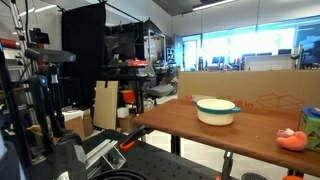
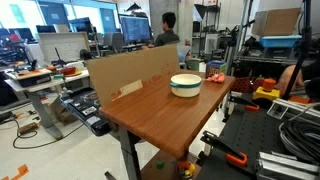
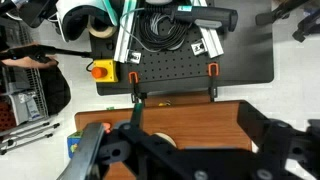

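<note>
A white pot or bowl with a greenish rim stands upright on the brown wooden table. The second exterior view shows the same white bowl near the table's far side. A pink toy-like object lies near the right edge, beside a colourful box cut off by the frame. In the wrist view, my gripper is open, its dark parts spread over the table's edge. I make out nothing held. The gripper cannot be clearly made out in either exterior view.
A tan panel stands along one side of the table. Beside the table is a dark base plate with cables and a yellow emergency-stop box. The table surface in front of the bowl is clear. A person is in the background.
</note>
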